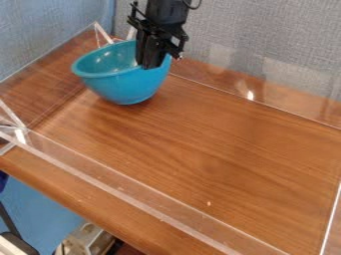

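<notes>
A turquoise bowl sits at the back left of the wooden table, with its rear rim raised or tilted. My black gripper is over the bowl's right rim, pointing down and partly covering it. Whether its fingers are shut on the rim is unclear. The bowl's contents are mostly hidden.
The wooden table top is clear across the middle and right. Clear plastic borders run along its edges, with grey textured walls behind. A metal fitting is at the lower left, off the table.
</notes>
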